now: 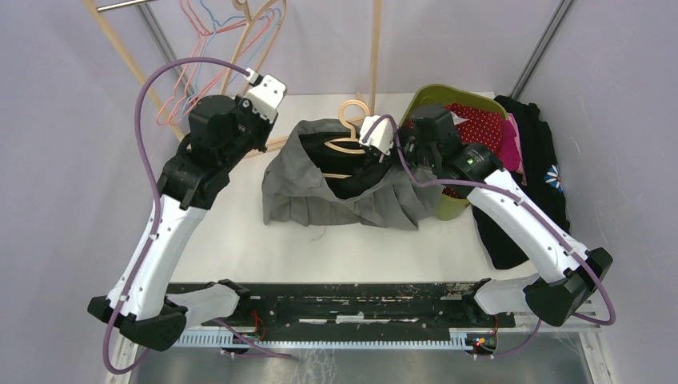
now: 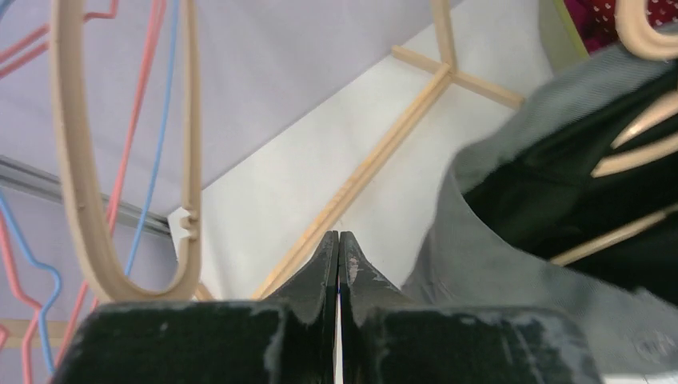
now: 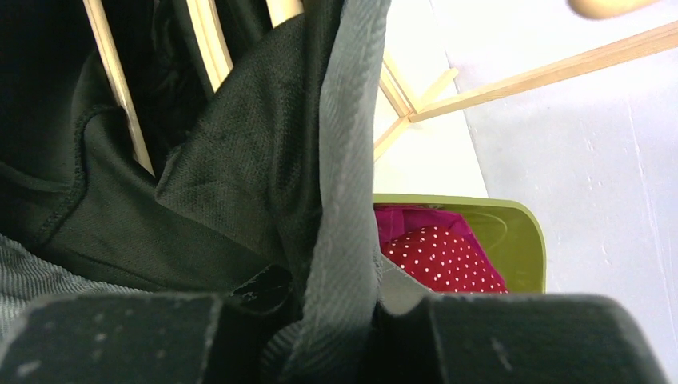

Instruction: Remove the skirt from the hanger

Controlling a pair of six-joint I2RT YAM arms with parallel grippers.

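The grey pleated skirt [image 1: 300, 188] with its black lining hangs in a wide loop, its left side spread. Within the opening is a wooden hanger [image 1: 352, 120], its hook standing up and its bars showing against the lining. Clear of the skirt on the left, my left gripper is shut, with nothing visible between its fingertips. At the skirt's right side my right gripper has a bunched grey and black fold of the skirt [image 3: 340, 200] running between its fingers; whether they press on it cannot be made out.
Pink, blue and wooden hangers [image 1: 192, 72] hang at the back left, close to my left arm. Behind my right gripper stands a green basket [image 1: 453, 94] of clothes. A black garment [image 1: 512, 240] lies at the right. White table shows in front.
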